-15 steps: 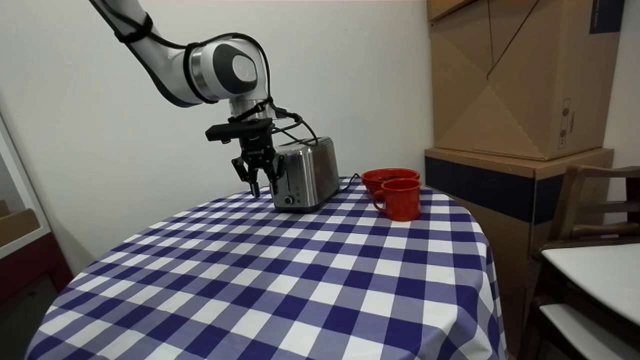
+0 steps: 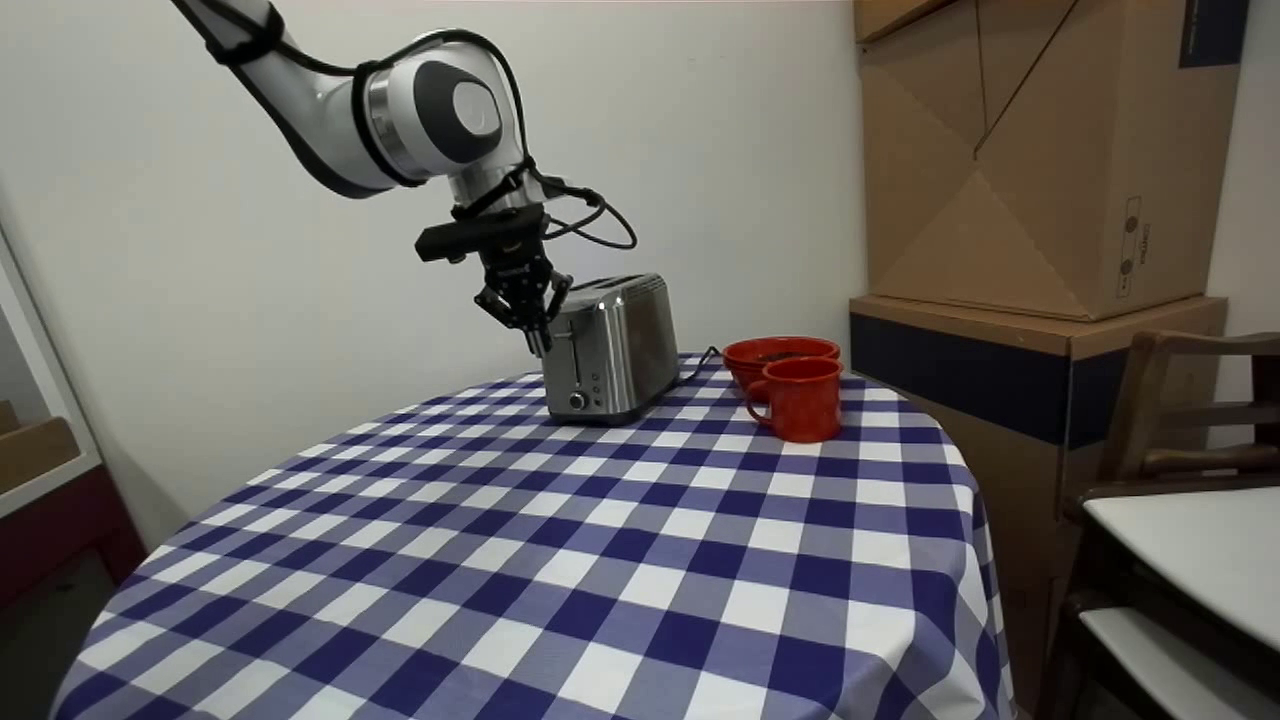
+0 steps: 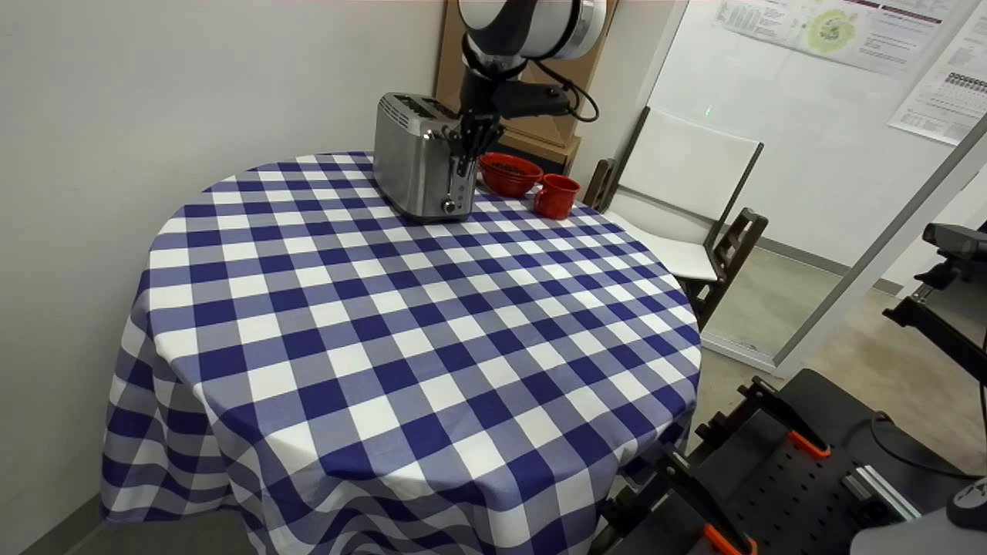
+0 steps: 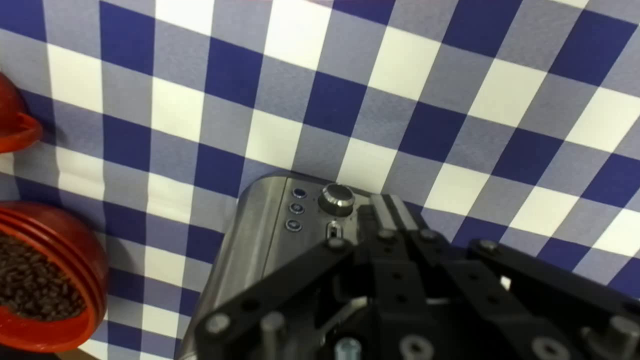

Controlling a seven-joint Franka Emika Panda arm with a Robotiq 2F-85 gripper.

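At the back of the table a silver toaster [image 2: 615, 348] stands upright, its knob [image 4: 336, 200] and small buttons [image 4: 295, 209] facing the front. My gripper [image 2: 536, 346] is by that control face, pointing down. In the wrist view its two fingers [image 4: 382, 211] lie side by side with nothing visible between them, so it is shut. Those fingertips appear beside the knob and the lever slot, overlapping the toaster's edge; whether they touch it I cannot tell. The lever is mostly hidden behind the gripper.
Red bowls [image 2: 781, 352], stacked, with dark beans inside, stand right of the toaster in exterior view 1. Close in front of them is a red mug [image 2: 804, 400]. A checked tablecloth [image 3: 370, 324] covers the table, whose front and middle are clear. Wall behind.
One second ago my gripper was lower and open, fingers apart. Now it is higher, tilted, and its fingers are together. Toaster, bowls and mug have not moved.
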